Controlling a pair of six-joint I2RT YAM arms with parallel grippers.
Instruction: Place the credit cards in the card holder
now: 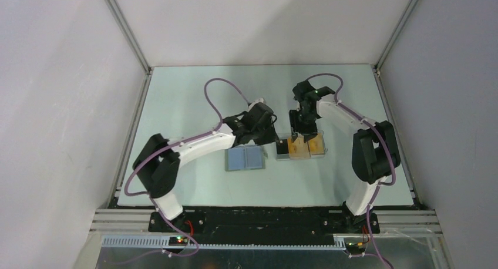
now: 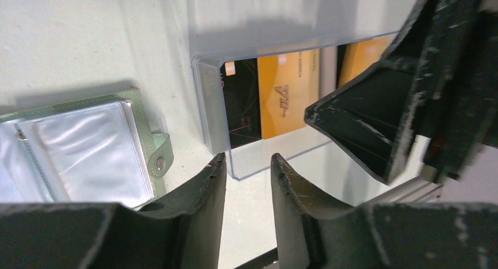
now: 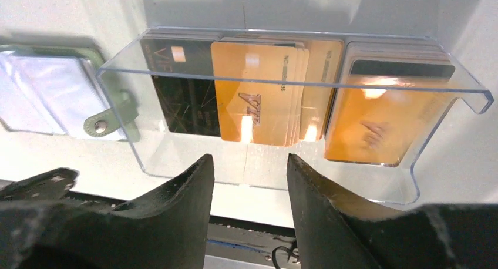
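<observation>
Gold and black cards stand in a clear box: a black card (image 3: 185,104), a gold stack (image 3: 255,98) and a gold card (image 3: 376,128) at the right end. Left of the box lies the card holder (image 2: 141,145), green-edged with clear sleeves and a snap strap, its right part visible in both wrist views. My left gripper is open and empty, near the box's left end and the holder's strap. Above the box's back edge, my right gripper hovers with an open, empty gap between its fingers. Both holder pages show in the top view.
The clear box (image 3: 158,157) has thin walls and a lip at its right end. My two arms reach in close together over it. Table (image 1: 246,187) is bare in front of the box and holder, and widely bare behind.
</observation>
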